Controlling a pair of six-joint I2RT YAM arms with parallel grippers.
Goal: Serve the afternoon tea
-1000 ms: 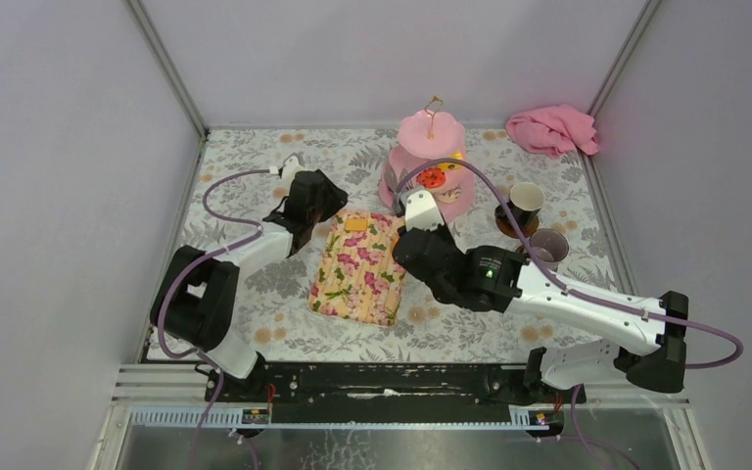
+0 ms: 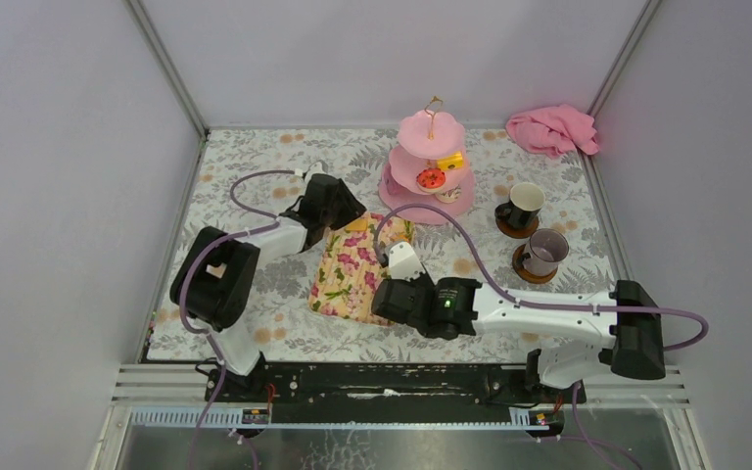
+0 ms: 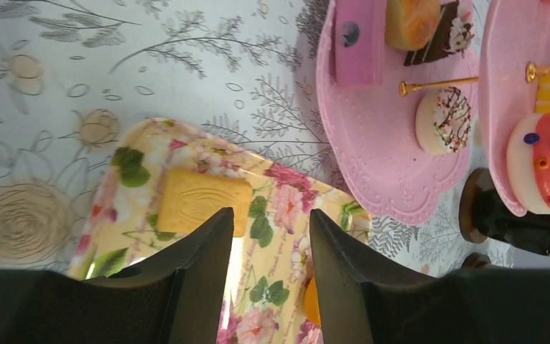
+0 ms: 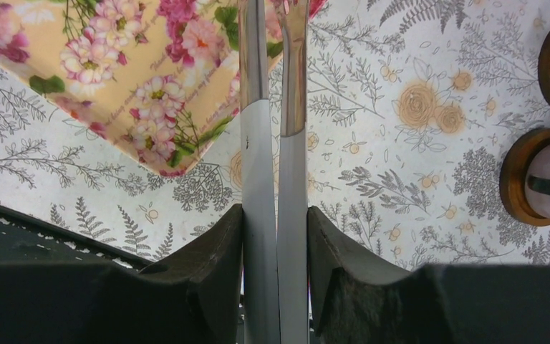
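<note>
The floral tray [image 2: 338, 289] lies in the middle. A yellow biscuit [image 3: 204, 193] is near its far edge, and an orange item [image 3: 312, 301] is partly hidden by my left gripper's right finger. My left gripper hangs over this end, fingers parted, nothing between them. My right gripper has silver tongs [image 4: 256, 158] between its fingers, over the tray's near right part. The pink tiered stand [image 2: 421, 132] holds cakes and pastries, including a red-topped cake [image 3: 544, 165] and a sprinkled one [image 3: 440, 122], behind the tray.
A dark cup [image 2: 525, 202] and a lilac cup [image 2: 545, 250] sit on wooden coasters at the right. A pink cloth [image 2: 552, 127] lies at the back right. The table's left part is clear apart from my arm.
My right arm has moved toward the front and left, away from the stand, with the tongs. My left gripper has shifted slightly right over the tray's far end.
</note>
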